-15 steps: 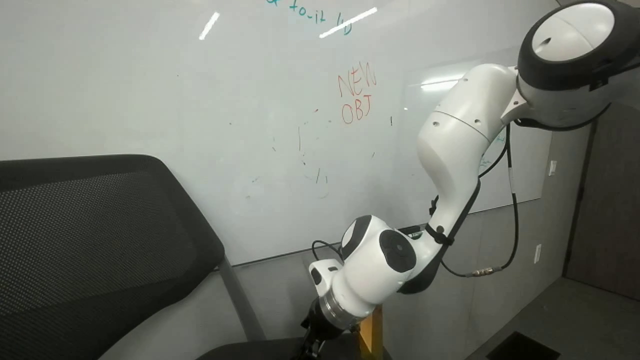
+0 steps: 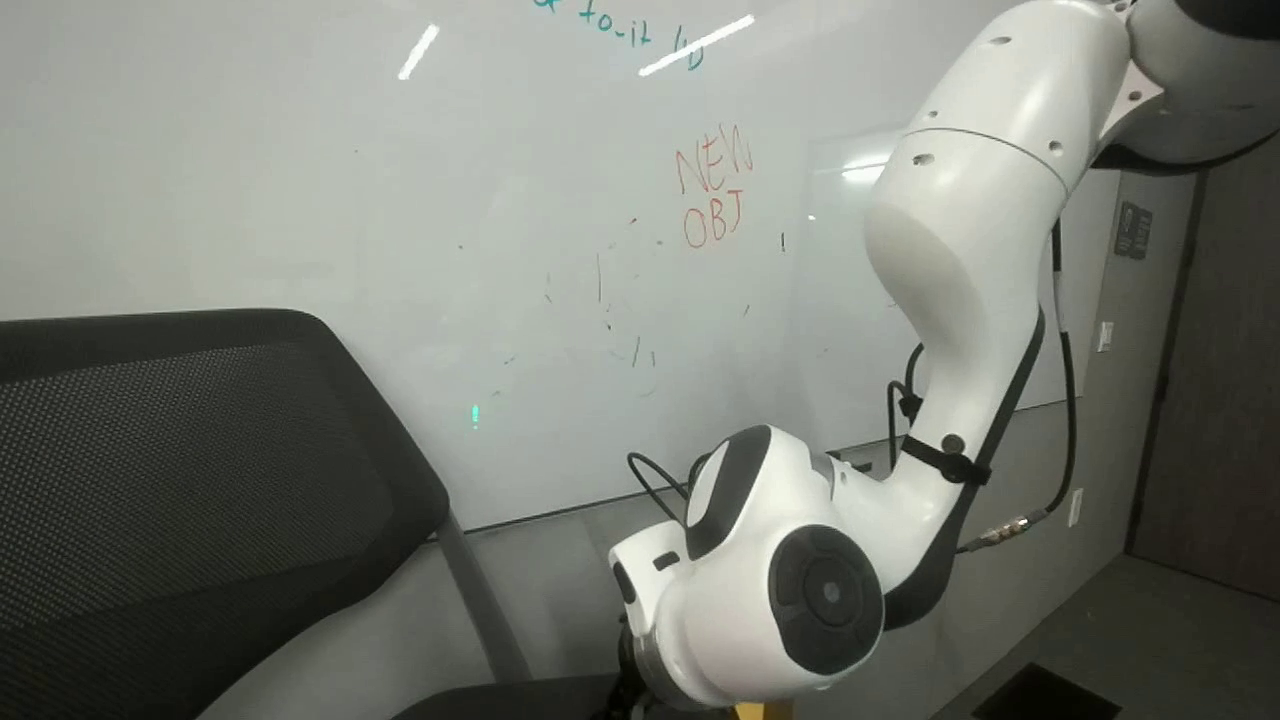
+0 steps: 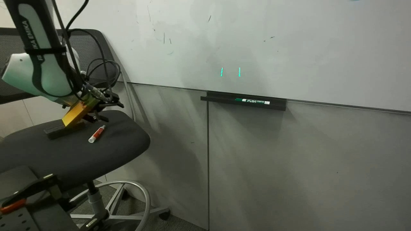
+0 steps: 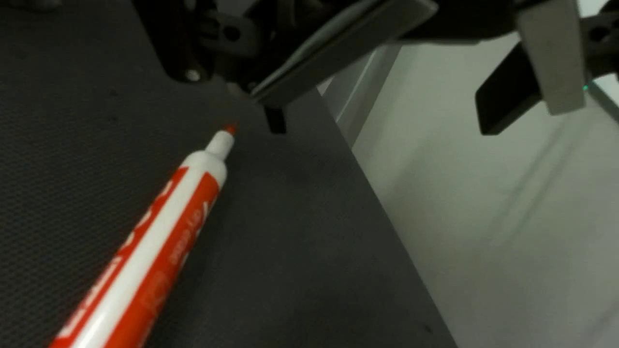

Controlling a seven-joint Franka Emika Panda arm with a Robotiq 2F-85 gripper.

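Note:
A red-and-white marker (image 4: 154, 243) lies on the dark chair seat (image 4: 325, 243), its narrow red-tipped end pointing toward my gripper. In the wrist view the fingers are spread wide, with nothing between them, and the marker is outside the gap on the left. From the second exterior view, the gripper (image 3: 112, 112) hangs low over the seat, just above and behind the marker (image 3: 97, 134). A yellow piece (image 3: 79, 111) slants down beside the gripper; I cannot tell whether it is fixed to it. In the first exterior view the fingers are hidden below the arm's end.
Under the yellow piece, a dark block (image 3: 63, 130) rests on the seat. The chair's mesh backrest (image 2: 216, 468) rises at the left of the first exterior view. A black tray (image 3: 246, 104) on the whiteboard holds a green-and-white marker (image 3: 252, 101). The front seat area looks clear.
In the first exterior view, the arm's end has come lower and looks larger, taking the gripper mostly out of frame. The upper arm has shifted up and right. A green light spot shows on the whiteboard.

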